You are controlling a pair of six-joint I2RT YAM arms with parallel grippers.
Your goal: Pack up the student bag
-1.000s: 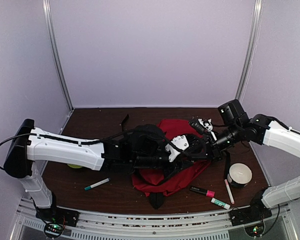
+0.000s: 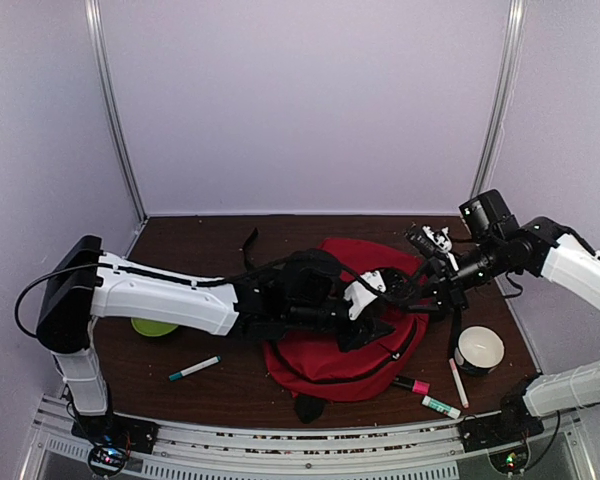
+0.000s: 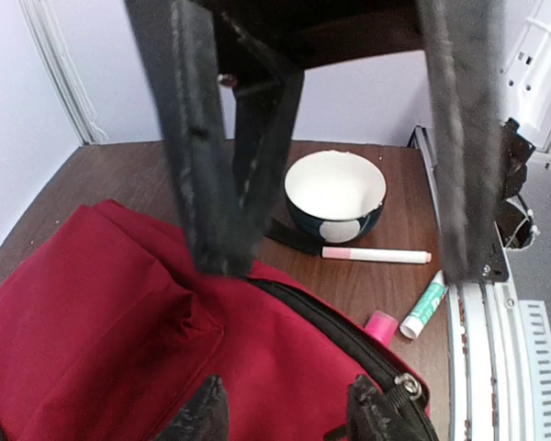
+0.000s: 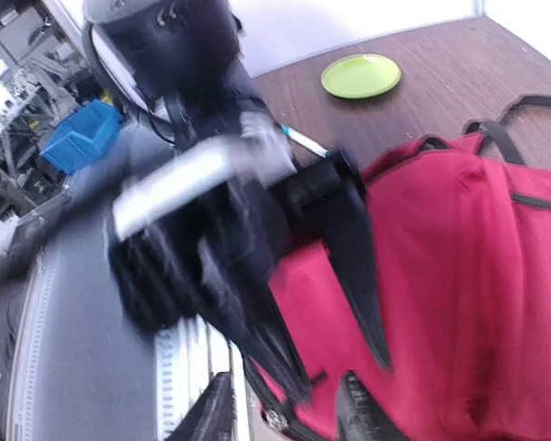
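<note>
The red bag (image 2: 330,375) lies in the middle of the table, its black zipper edge (image 3: 317,317) curving along the side toward the markers. Above it, my left gripper has its fingers apart, with red cloth behind the gap. My right gripper also stands open over the bag, close to the left one. In the right wrist view the left gripper's fingers (image 4: 358,276) are spread in front of the cloth. Arms hide part of the bag from above. A pink-capped black marker (image 2: 411,384), a green-white marker (image 2: 441,406) and a pink-white marker (image 2: 458,383) lie to its right.
A white-lined bowl (image 2: 479,349) stands at the right. At the left are a blue-capped marker (image 2: 194,368) and a green plate (image 4: 361,75), partly covered by the left arm in the top view. The back left of the table is clear.
Both arms have shifted right, the right one also slightly up and toward the back. The bag's front side has spread out toward the right and now covers part of the pink-capped marker.
</note>
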